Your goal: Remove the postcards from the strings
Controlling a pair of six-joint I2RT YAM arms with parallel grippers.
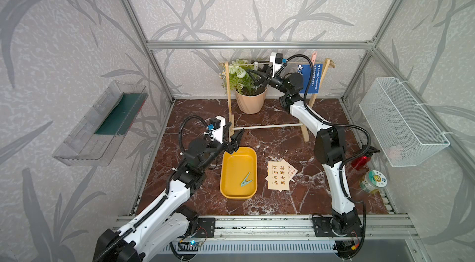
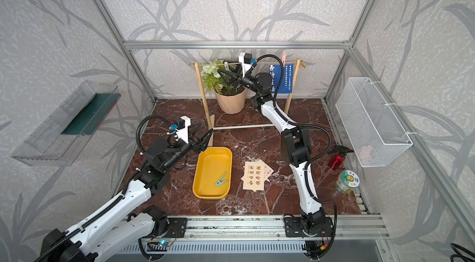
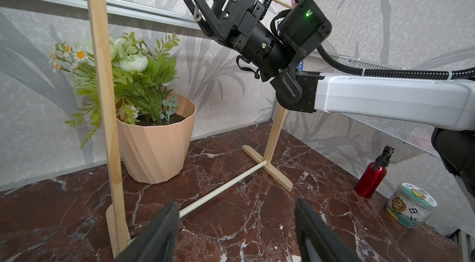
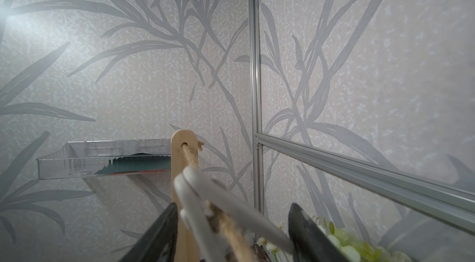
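A blue postcard (image 1: pixel 310 81) with white writing hangs at the right end of the string, under a pink clothespin (image 1: pixel 313 57). Farther left, a greyish-white clothespin (image 4: pixel 198 187) grips the twine (image 4: pixel 228 232); no card shows beneath it. My right gripper is open around that clothespin, one finger on each side. Loose postcards (image 1: pixel 278 175) lie overlapped on the table. Low by the rack's left post, my left gripper stands open and empty, just above the far end of the yellow tray (image 1: pixel 225 172). Inside the tray rests a teal clothespin (image 1: pixel 246 179).
The wooden rack's left post (image 3: pixel 104 88) and low white crossbar (image 3: pixel 222 188) stand near my left gripper. Behind the string is a potted plant (image 1: pixel 250 102). A red spray bottle (image 3: pixel 371 178) and a round tin (image 3: pixel 410 205) sit at the right. Open table lies right of the loose cards.
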